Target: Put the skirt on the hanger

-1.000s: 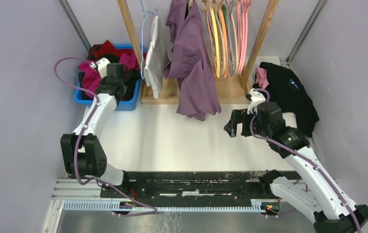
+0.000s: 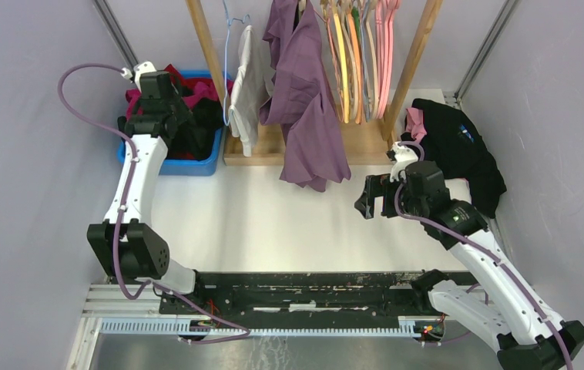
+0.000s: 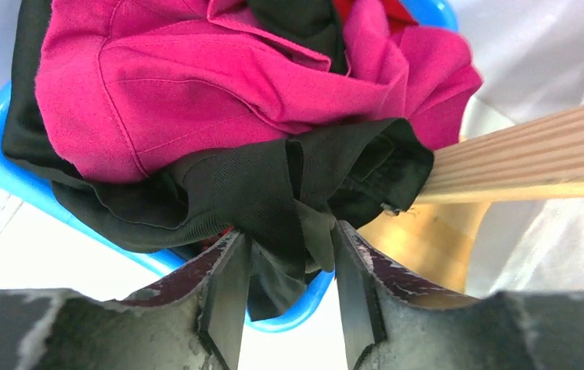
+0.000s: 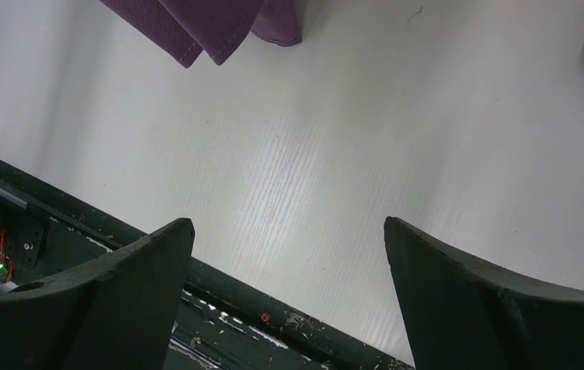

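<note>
In the top view my left gripper is up above the blue basket (image 2: 189, 169) of clothes. Its fingers stand partly apart, with black cloth (image 3: 273, 200) bunched in the gap; whether they grip it is unclear. Bright pink cloth (image 3: 219, 77) lies behind. Which garment is the skirt I cannot tell. Several coloured hangers (image 2: 340, 65) hang on the rack's right side, with a blue hanger (image 2: 226, 77) at its left end. Above the white table, my right gripper is wide open and empty.
Between basket and hangers hang a white garment (image 2: 247, 96) and a purple garment (image 2: 312, 116). A wooden rack post (image 2: 206, 46) rises close beside the basket. Black clothing (image 2: 458, 146) lies at the right; the table's middle (image 2: 273, 231) is clear.
My left arm went up and away, dark cloth shifting and red cloth showing at the basket's front, with black cloth there. The right arm has barely moved.
</note>
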